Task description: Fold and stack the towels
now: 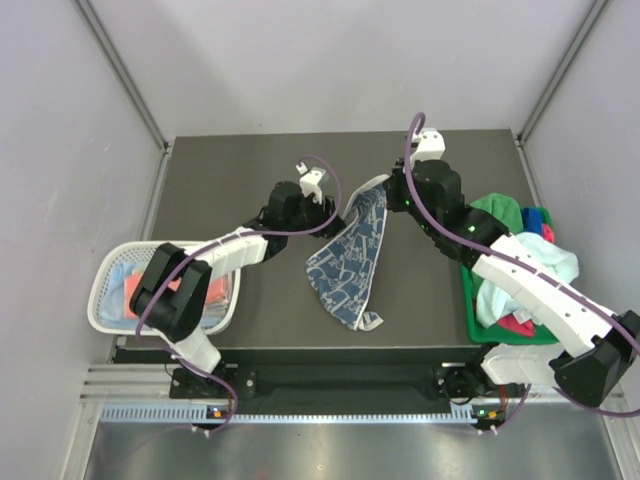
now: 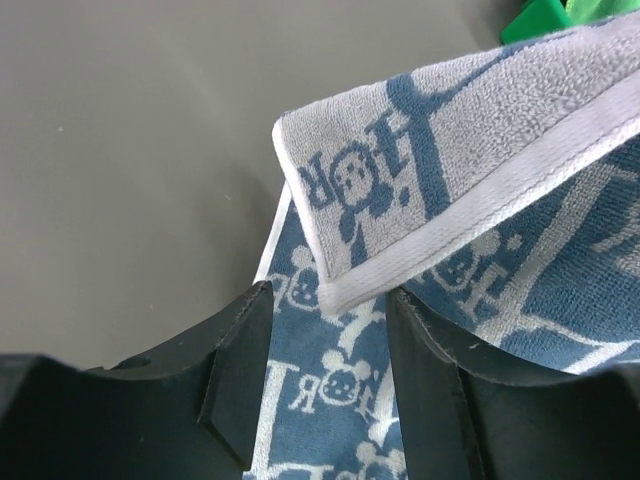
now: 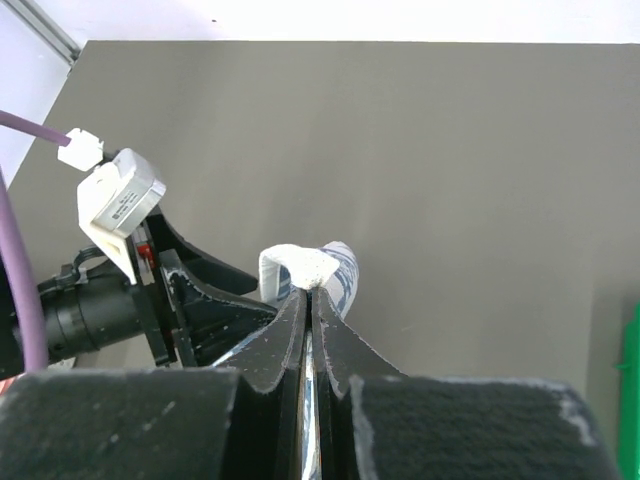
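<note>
A blue-and-white patterned towel [image 1: 348, 268] lies diagonally in the table's middle, its upper end raised into my right gripper [image 1: 392, 198], whose fingers are shut on it, a white hem showing at their tips in the right wrist view [image 3: 318, 298]. My left gripper [image 1: 338, 225] is low at the towel's left edge; in the left wrist view its open fingers [image 2: 440, 380] straddle a white-hemmed folded corner [image 2: 350, 200] just beyond them.
A white basket [image 1: 98, 290] with folded blue and pink towels stands at the left. A green bin [image 1: 480, 335] with loose green, white, red and blue cloths stands at the right. The table's back is clear.
</note>
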